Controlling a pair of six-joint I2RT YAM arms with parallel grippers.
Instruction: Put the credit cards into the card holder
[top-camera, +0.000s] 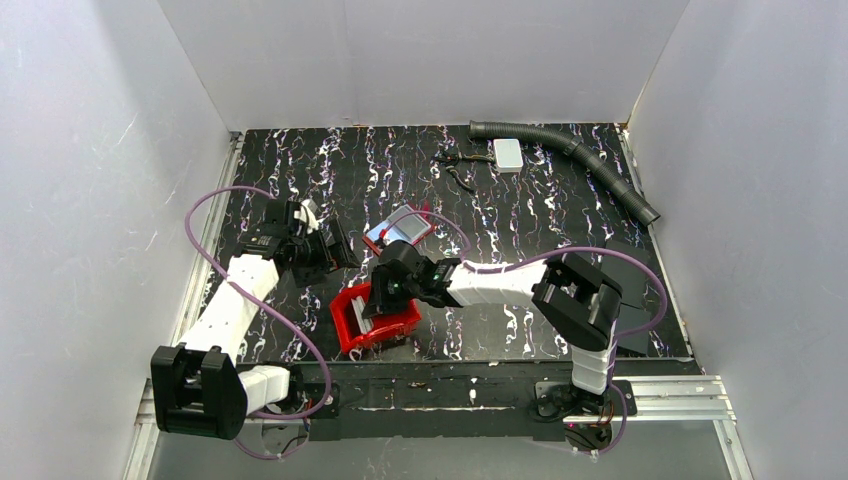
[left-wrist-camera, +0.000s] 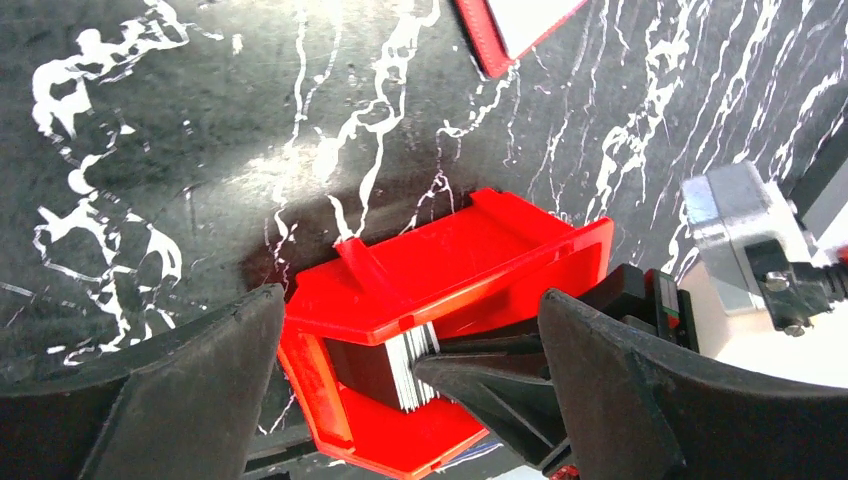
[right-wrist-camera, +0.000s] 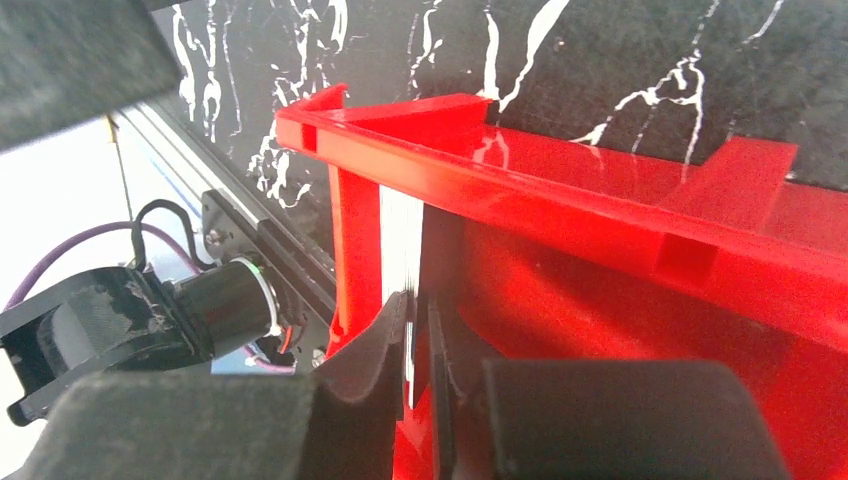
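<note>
The red card holder (top-camera: 348, 330) lies on the marbled table near the front edge, a stack of cards (left-wrist-camera: 408, 365) standing inside against its left end wall. My right gripper reaches into the holder and is shut on white card edges at that stack; how many it grips I cannot tell. My left gripper (top-camera: 330, 250) stands open above and behind the holder's left side, nothing between its fingers; the red holder shows below it in the left wrist view.
A red-edged tray with a pale top (top-camera: 395, 228) lies behind the holder. Pliers (top-camera: 458, 160), a white box (top-camera: 507, 155) and a dark hose (top-camera: 570, 145) lie at the back. The table's back left is clear.
</note>
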